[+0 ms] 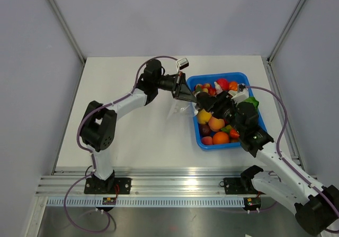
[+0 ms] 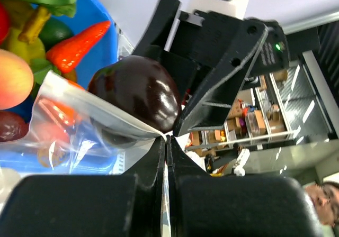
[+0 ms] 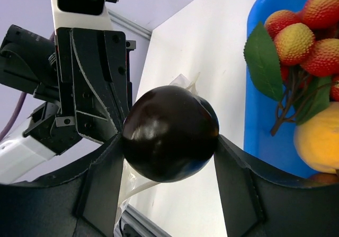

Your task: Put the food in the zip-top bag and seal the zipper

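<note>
My left gripper is shut on the rim of the clear zip bag (image 2: pixel 71 131), which hangs below it over the left edge of the blue bin (image 1: pixel 217 147). My right gripper is shut on a dark, glossy round eggplant (image 3: pixel 167 126), held right at the bag's upper edge, beside my left gripper. In the left wrist view the bag's film crosses the eggplant's lower part; whether it is inside the bag I cannot tell.
The bin holds several foods, among them lychees (image 3: pixel 294 44), an orange (image 1: pixel 220 138) and a red pepper (image 2: pixel 77 46). The white table left of the bin is clear.
</note>
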